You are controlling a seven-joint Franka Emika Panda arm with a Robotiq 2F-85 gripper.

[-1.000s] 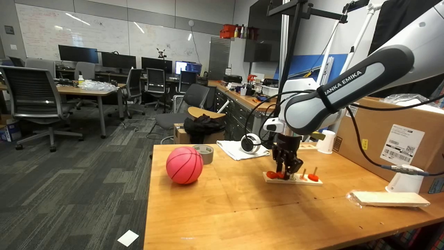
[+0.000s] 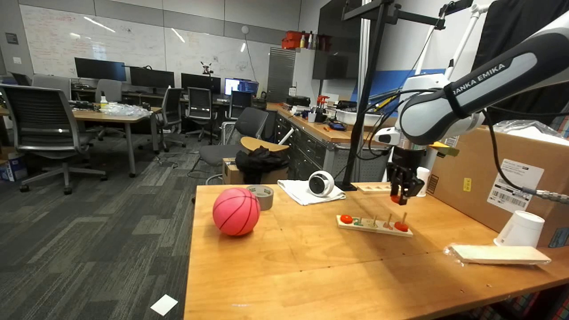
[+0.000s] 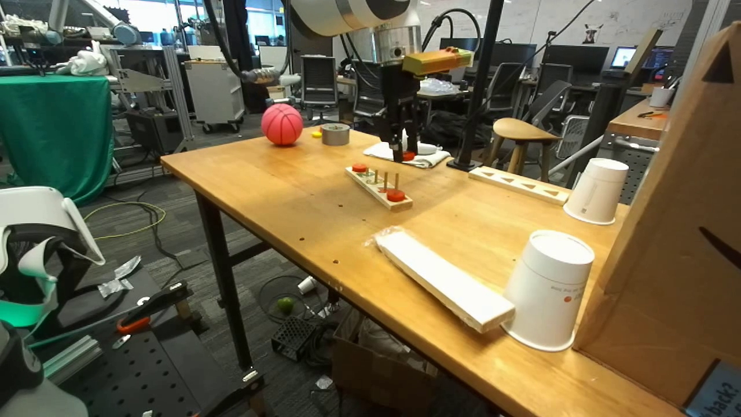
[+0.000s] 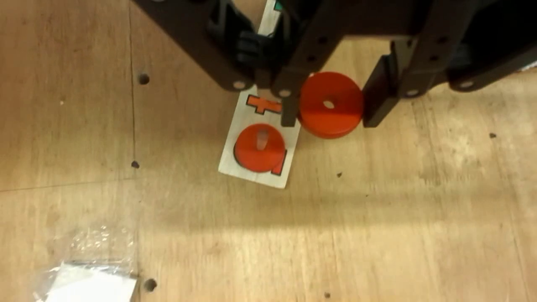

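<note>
A pegged wooden board (image 2: 366,226) lies on the table, with one red disc (image 2: 346,219) at its left end and another red disc (image 2: 401,226) around the base of the tall peg at its right end. Above and behind the board, my gripper is shut on a third red disc (image 4: 330,105). That disc has a small hole in its middle and is clear of the pegs. To the left and a little lower in the wrist view, the board's end disc (image 4: 260,147) shows, with its peg poking through. The gripper's arm covers the board's far part in this view.
A pink ball (image 2: 236,211) and a tape roll (image 2: 261,197) stand at the left. Behind the board lies a white cloth (image 2: 304,192). A wrapped plank (image 3: 444,280) and white cups (image 3: 550,288) sit near the cardboard box (image 2: 501,181). Front-middle table is clear.
My gripper has lifted up off the board and moved right, carrying a red disc that was near the board's left part. The board has barely moved.
</note>
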